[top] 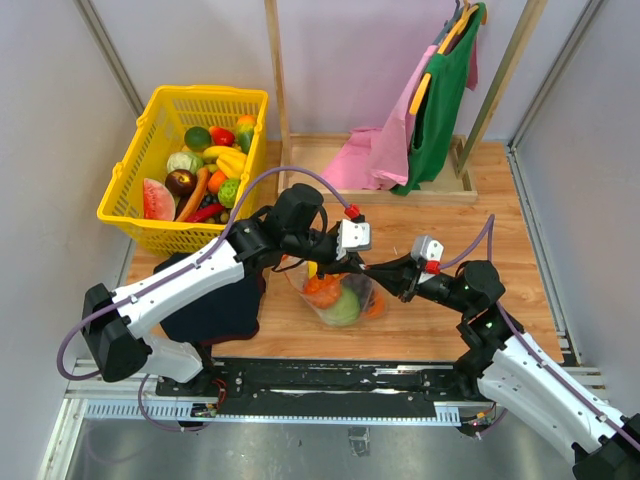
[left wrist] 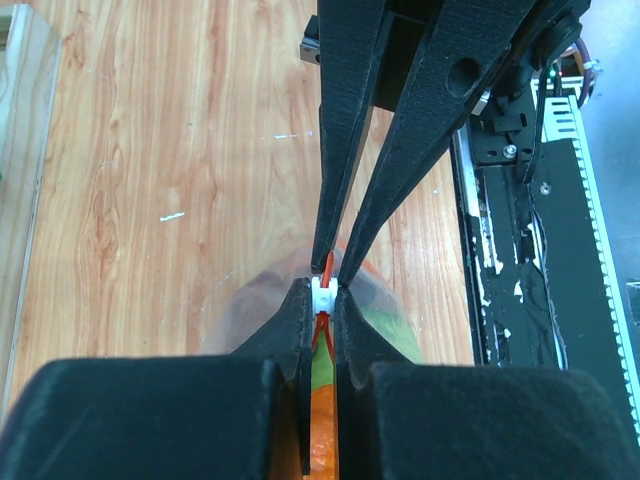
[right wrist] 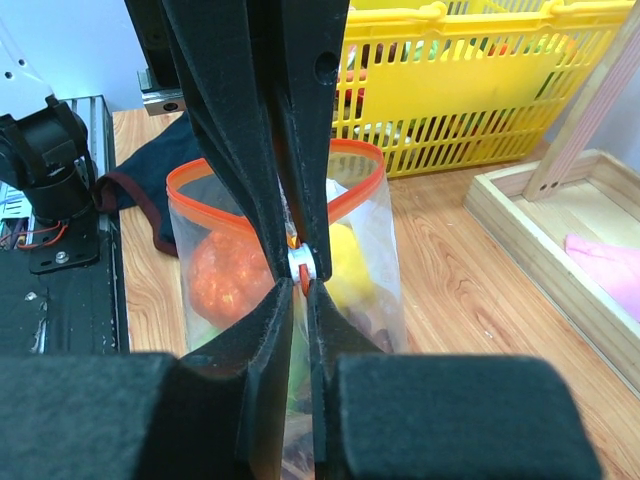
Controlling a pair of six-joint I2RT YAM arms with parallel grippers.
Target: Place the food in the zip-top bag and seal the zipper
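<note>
A clear zip top bag (top: 335, 312) with an orange-red zipper rim (right wrist: 200, 207) stands upright on the table. Inside it are an orange-red food (right wrist: 222, 278), a yellow one (right wrist: 348, 270) and a green one (top: 345, 308). The rim gapes wide on the side away from my grippers. At its near corner my left gripper is shut on the small white zipper slider (right wrist: 302, 262). Right against it, tip to tip, my right gripper is shut on the thin end of the rim, which shows between its fingertips.
A yellow basket (top: 180, 236) of produce stands at the back left. Dark folded cloth (top: 215, 310) lies left of the bag. Behind, a wooden rack (top: 450, 190) carries hanging pink and green clothes. Table right of the bag is bare.
</note>
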